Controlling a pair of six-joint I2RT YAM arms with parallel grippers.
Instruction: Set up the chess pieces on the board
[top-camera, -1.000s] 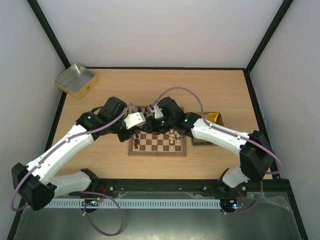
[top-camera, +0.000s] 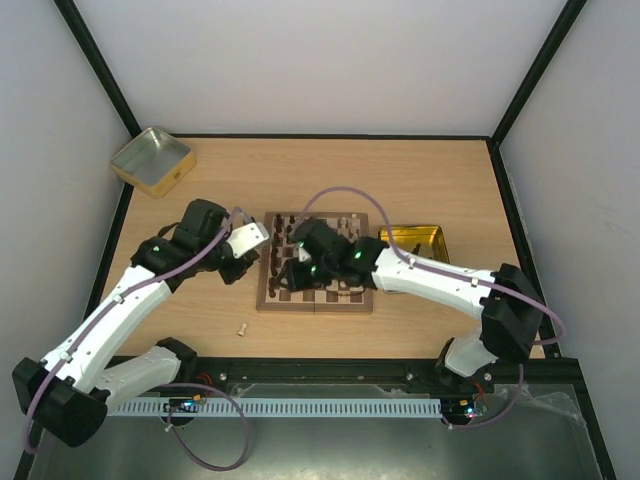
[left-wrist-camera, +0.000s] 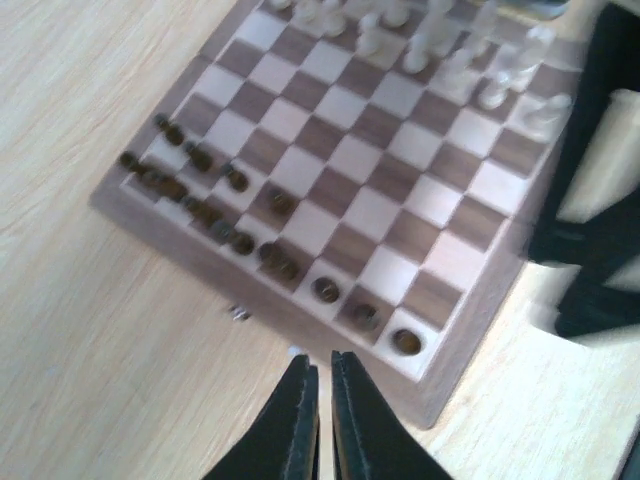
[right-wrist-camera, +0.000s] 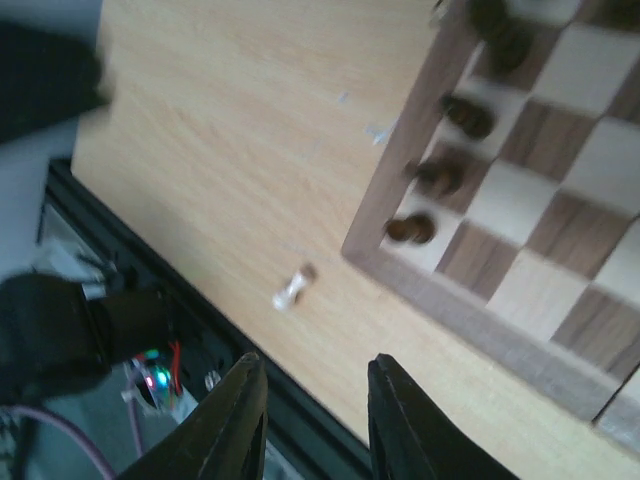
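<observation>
The chessboard (top-camera: 330, 299) sits mid-table, partly hidden in the top view by the right arm. Dark pieces (left-wrist-camera: 235, 178) stand along one edge in the left wrist view; light pieces (left-wrist-camera: 415, 52) are grouped at the opposite side. Off the board, a small light piece (right-wrist-camera: 293, 287) with a brownish end lies on its side on the bare table, near a board corner. My left gripper is shut near the dark side's edge, nothing visible between its fingers. My right gripper is open and empty, its fingertips appearing just below the fallen piece in its wrist view.
A gold tray (top-camera: 443, 243) stands right of the board, partly behind the right arm. An empty-looking box (top-camera: 155, 162) is at the back left. Small shiny bits (left-wrist-camera: 238, 312) lie beside the board. The back of the table is otherwise clear.
The light piece now lies off the board's front left corner, where it did not lie a second ago. My left arm has drawn back leftward; my right gripper has moved forward and left.
</observation>
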